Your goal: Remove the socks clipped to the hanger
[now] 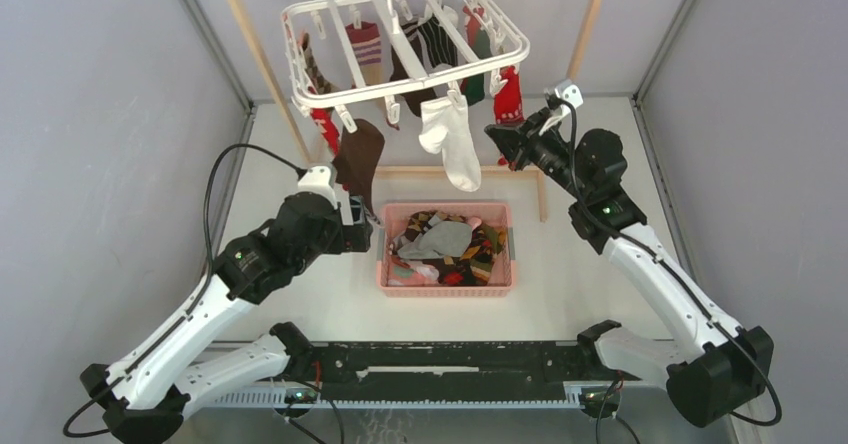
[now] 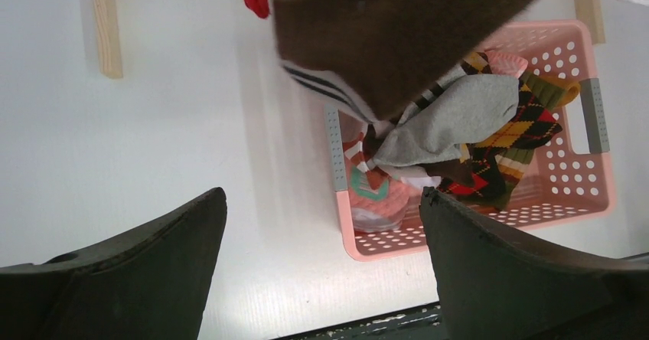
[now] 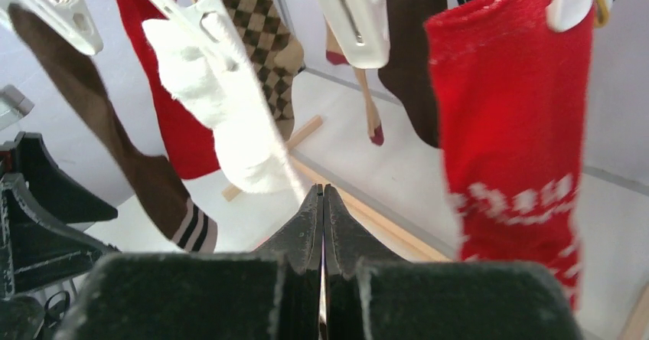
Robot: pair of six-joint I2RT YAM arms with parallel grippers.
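A white clip hanger (image 1: 405, 39) holds several socks: brown (image 1: 357, 164), white (image 1: 450, 139), red (image 1: 508, 97), striped and others. My left gripper is open and empty below the striped cuff of the brown sock, which fills the top of the left wrist view. My right gripper is shut with nothing visible between its fingers, beside the white sock and the red sock (image 3: 513, 125), at the hanger's right side. The pink basket (image 1: 445, 289) below holds several loose socks.
A wooden rack (image 1: 250, 34) with a metal rod carries the hanger. Grey walls stand at both sides, and the floor around the basket is clear.
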